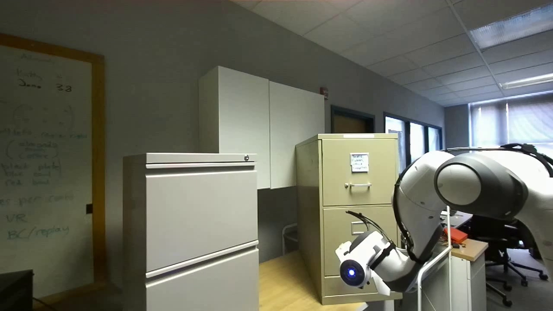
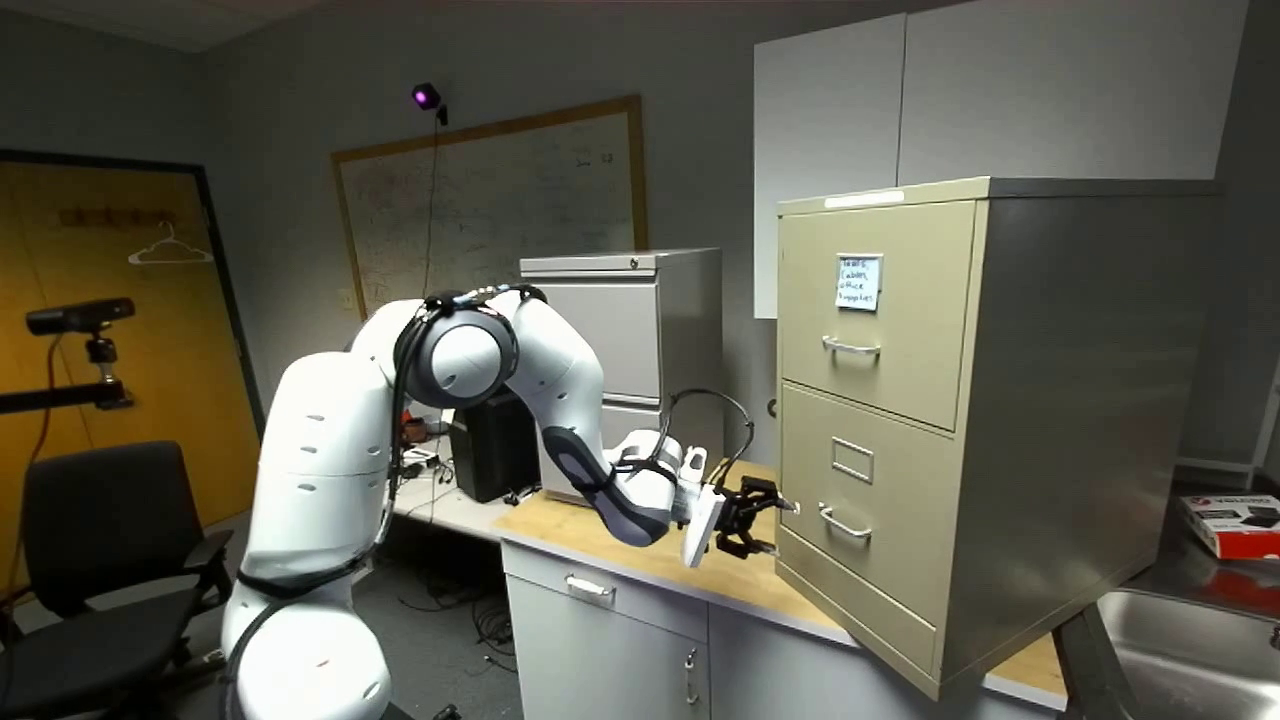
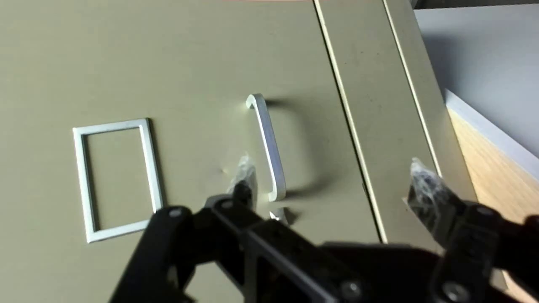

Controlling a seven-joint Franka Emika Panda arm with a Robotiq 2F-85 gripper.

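Note:
A beige two-drawer filing cabinet [image 2: 882, 348] stands on the wooden counter with both drawers closed. Its lower drawer carries a silver bar handle [image 3: 269, 146], seen also as the lower handle [image 2: 843, 522] in exterior view 2. My gripper [image 2: 786, 529] is open in front of that drawer, fingers pointing at its face, just left of the handle. In the wrist view the two fingertips are wide apart, one tip [image 3: 246, 176] close beside the handle's end and the other over the cabinet's bottom strip. Nothing lies between them. Exterior view 1 shows the arm's wrist [image 1: 357, 264], but the fingers are hidden there.
A grey filing cabinet [image 1: 202, 217] stands on the other side, drawers closed. An empty label frame [image 3: 118, 180] is on the lower drawer, and the upper handle [image 2: 849, 347] sits above. A sink [image 2: 1200, 648] is right of the beige cabinet. Wooden counter [image 2: 720, 564] is clear before it.

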